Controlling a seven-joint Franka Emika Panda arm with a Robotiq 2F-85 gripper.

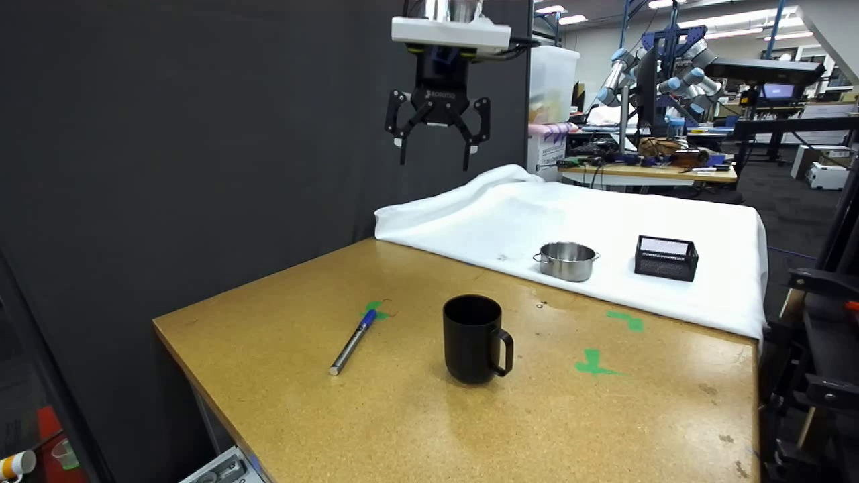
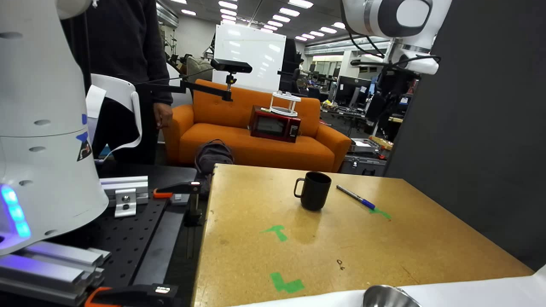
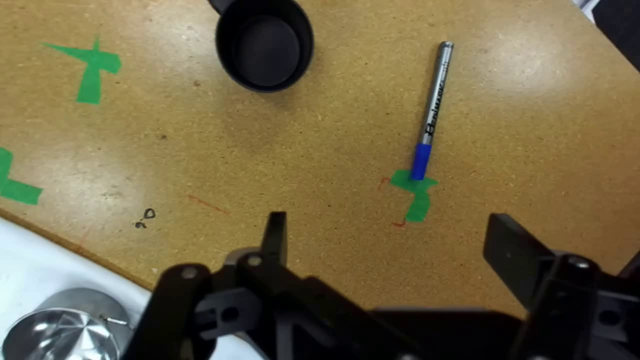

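Note:
My gripper hangs high above the table, its fingers wide apart and nothing between the fingers. In the wrist view both fingertips frame bare wood, with the silver marker lying just beyond them. The marker's blue cap rests on a piece of green tape. A black mug stands upright on the table, empty as far as the wrist view shows, its handle pointing right in exterior view 1. In exterior view 2 the marker lies beside the mug, not touching it.
On the white cloth stand a steel pot and a black mesh basket. Green tape marks dot the wooden table, which is otherwise mostly clear. A dark curtain borders the table's far side.

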